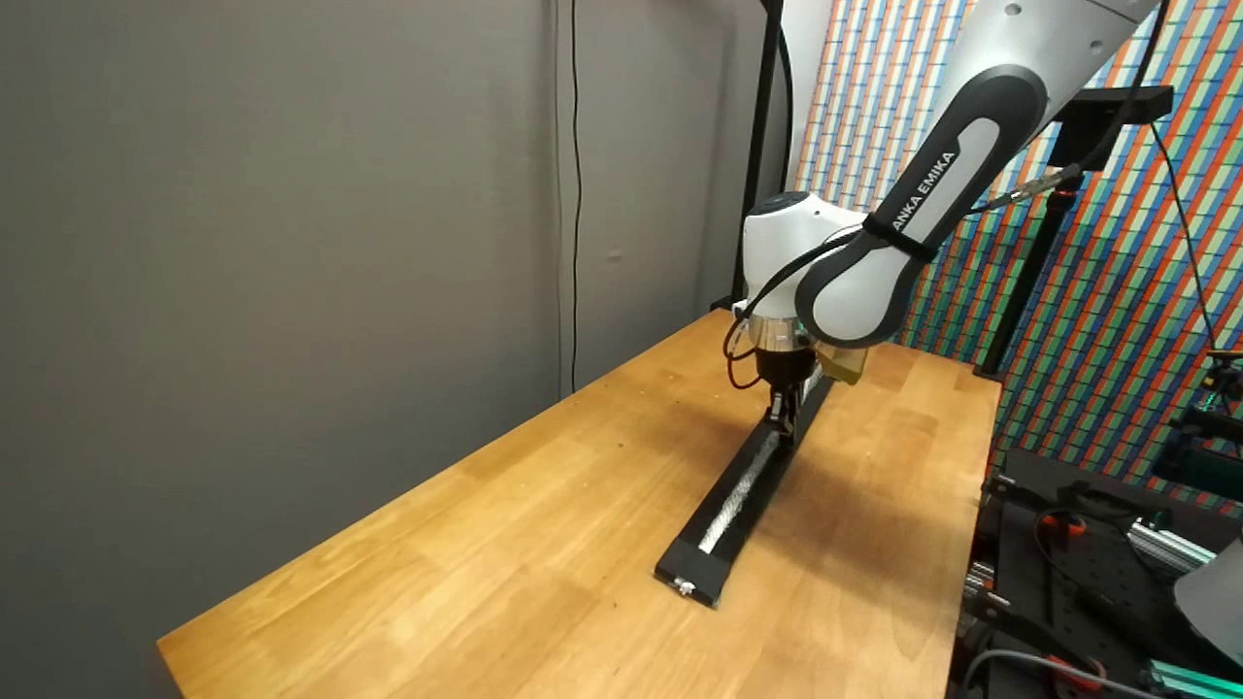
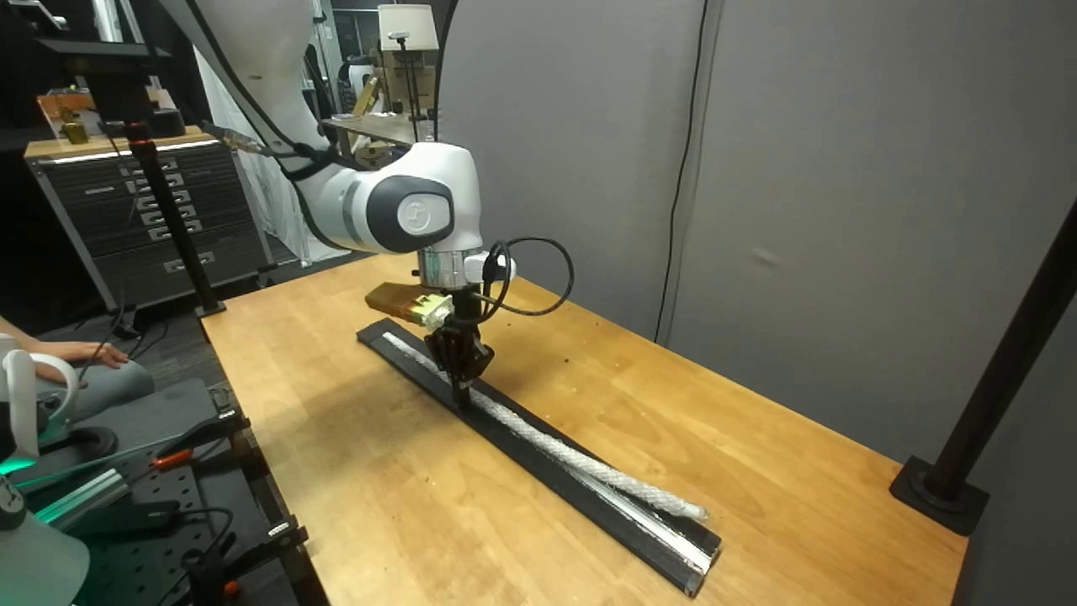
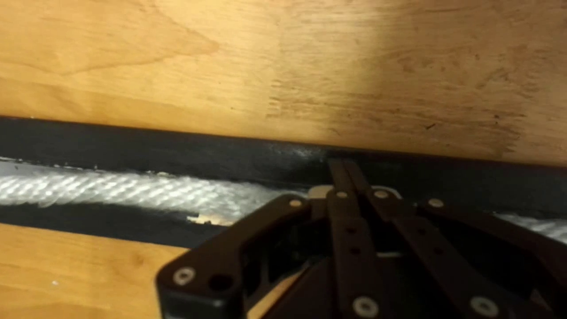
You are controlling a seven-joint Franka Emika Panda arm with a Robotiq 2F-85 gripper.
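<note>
A long black strip [image 1: 690, 564] with a pale groove down its middle lies across the wooden table. White braided rope [image 2: 565, 444] runs along it; in exterior view 2 the rope's near end sits beside the silvery groove [image 2: 646, 515] rather than in it. My gripper [image 2: 461, 401] points down at the strip, its tips at or just over the rope line. In the wrist view the fingers [image 3: 340, 183] are pressed together over the black strip [image 3: 133, 149], with nothing visible between them. The rope [image 3: 133, 188] passes beneath the gripper body, which hides part of it.
The wooden table [image 1: 524, 524] is clear on both sides of the strip. A grey wall [image 2: 808, 252] borders its far side. Black stand posts [image 2: 939, 465] rise at the table's corners. A cable [image 2: 567, 273] loops out from the wrist.
</note>
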